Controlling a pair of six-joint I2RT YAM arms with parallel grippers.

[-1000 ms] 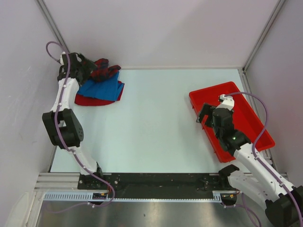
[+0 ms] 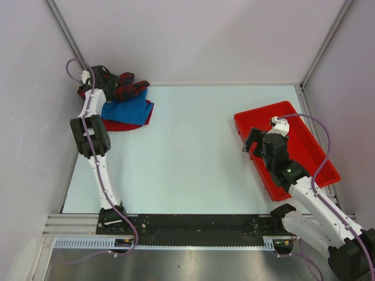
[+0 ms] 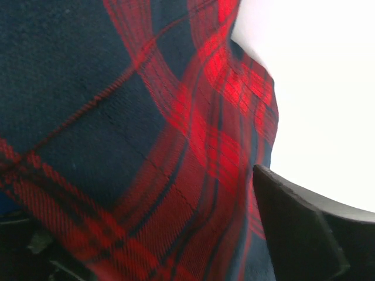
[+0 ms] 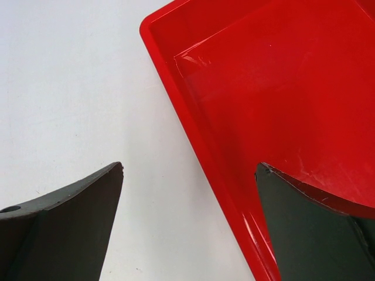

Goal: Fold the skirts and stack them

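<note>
A dark navy and red plaid skirt (image 2: 132, 88) lies crumpled atop a stack at the back left, over blue folded cloth (image 2: 126, 110) and red cloth (image 2: 120, 127). My left gripper (image 2: 105, 83) is down on the plaid skirt, open, with the plaid fabric (image 3: 176, 134) between and under its fingers in the left wrist view. My right gripper (image 2: 255, 140) is open over the left rim of the red tray, with nothing between its fingers.
The red tray (image 4: 181, 111) at the right is empty where visible. The white table (image 2: 181, 152) is clear through the middle. Walls stand at the back and both sides.
My left arm has shifted slightly right and toward the back, bringing the gripper further over the plaid skirt. The right arm has not moved.
</note>
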